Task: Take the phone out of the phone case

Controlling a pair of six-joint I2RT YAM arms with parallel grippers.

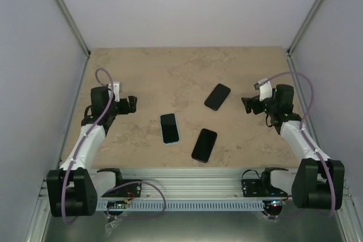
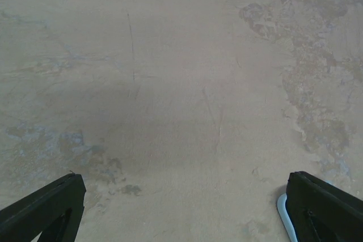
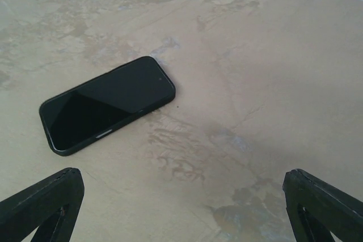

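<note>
Three phones lie flat on the table, apart from one another. One with a light blue edge [image 1: 169, 128] is left of centre; a corner of its pale blue rim [image 2: 285, 217] peeks out beside a finger in the left wrist view. A black phone [image 1: 204, 145] rests near the front edge, and another black phone in a dark case [image 1: 217, 97] sits farther back on the right. In the right wrist view this cased phone [image 3: 108, 106] faces screen up. My left gripper [image 1: 133, 104] is open and empty over bare table. Open too, my right gripper [image 1: 247, 105] hangs right of the back phone, touching nothing.
The tan tabletop [image 1: 153, 72] is bare along its back edge and between the phones. White walls close in the sides and back. A metal rail [image 1: 181, 205] runs along the front, with cables near each arm's base.
</note>
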